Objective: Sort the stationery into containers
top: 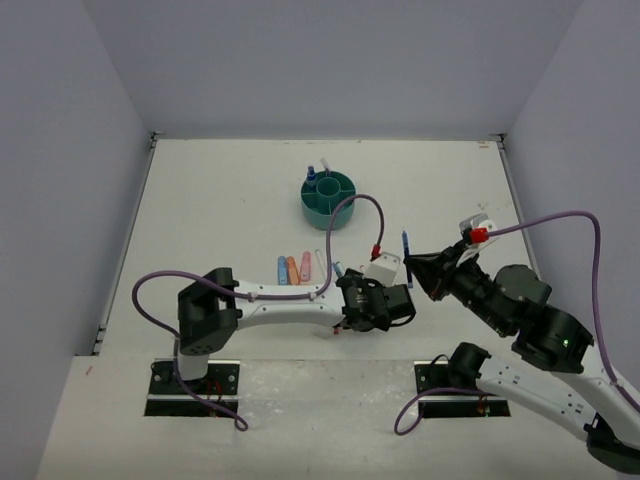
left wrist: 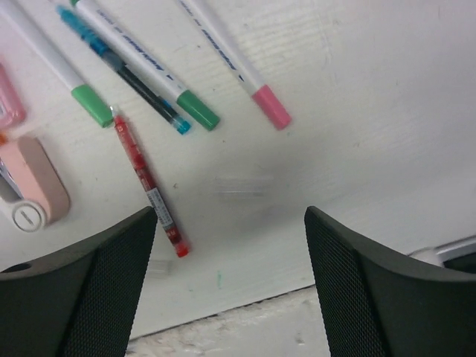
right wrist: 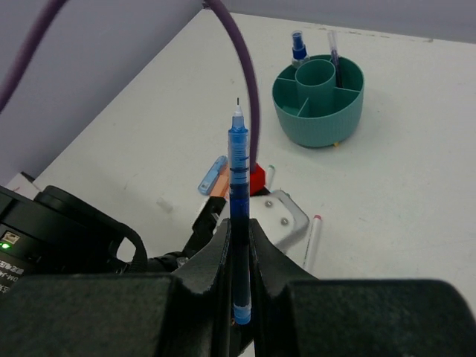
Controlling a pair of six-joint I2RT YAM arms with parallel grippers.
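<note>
My right gripper is shut on a blue pen, held upright with its tip upward; in the top view the pen stands right of the left arm. My left gripper is open over the table, nothing between its fingers. Below it lie a red pen, a blue pen, green-capped markers and a pink-capped marker. A pink and white item sits at the left. The teal divided holder contains a blue-capped bottle and a slim pen.
Blue, orange and pink items lie in a row near the left arm, which spans the table's front. Faint clear strips show on the tabletop. Both sides of the holder are clear.
</note>
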